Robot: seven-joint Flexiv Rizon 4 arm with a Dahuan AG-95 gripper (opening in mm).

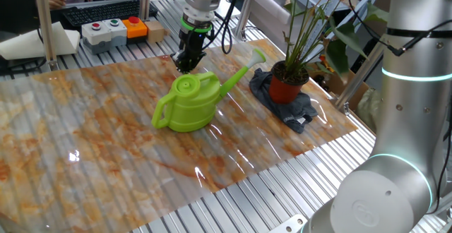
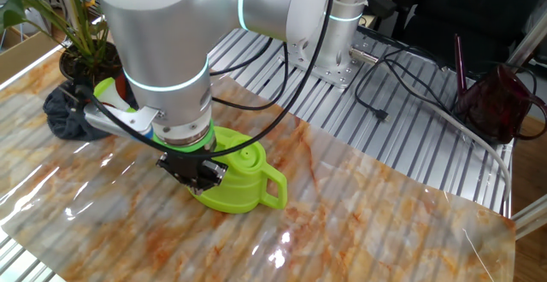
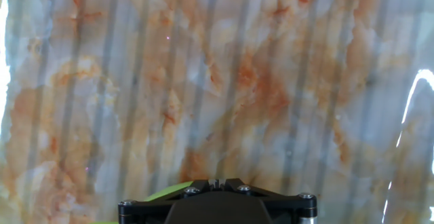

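Note:
A lime-green watering can point(image 1: 187, 106) stands upright on the marbled sheet, its long spout pointing toward the potted plant. My gripper point(image 1: 185, 65) hangs just behind the can's body, on the far side in exterior view 1. From exterior view 2 the gripper point(image 2: 201, 178) appears in front of the can point(image 2: 235, 179) and covers part of it. In the wrist view the black fingers point(image 3: 198, 186) meet at the bottom centre, with nothing showing between them. A green sliver of the can point(image 3: 169, 191) peeks out at lower left there.
A plant in a brown pot point(image 1: 286, 88) stands on a dark cloth point(image 1: 300, 113) near the spout. Button boxes point(image 1: 106, 35) lie beyond the sheet. A dark red watering can point(image 2: 500, 102) stands far right in exterior view 2. The sheet's point(image 1: 70, 148) left half is clear.

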